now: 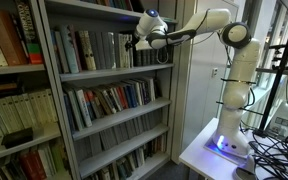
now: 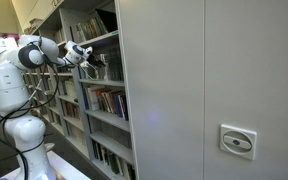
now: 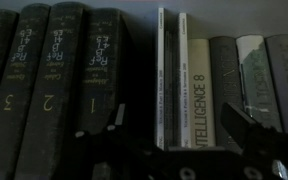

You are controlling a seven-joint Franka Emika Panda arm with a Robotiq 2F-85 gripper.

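In the wrist view my gripper stands open, its dark fingers spread in front of a row of upright books. Between the fingers show two thin pale spines (image 3: 173,85) and a wider book marked INTELLIGENCE 8 (image 3: 201,90). Dark reference volumes, one numbered 1 (image 3: 97,80) and one numbered 2 (image 3: 52,90), stand on the left. Grey books (image 3: 226,75) line up at right. From outside, the gripper (image 1: 130,44) hangs at the upper shelf near its right part. Contact with any book cannot be made out.
The arm reaches across from its base on a white table (image 1: 206,160) at right. Lower shelves (image 1: 114,120) hold more books, some leaning. In exterior view 2 a wide pale panel (image 2: 174,90) hides the shelf's right side. Loose cables (image 1: 274,155) lie behind the base.
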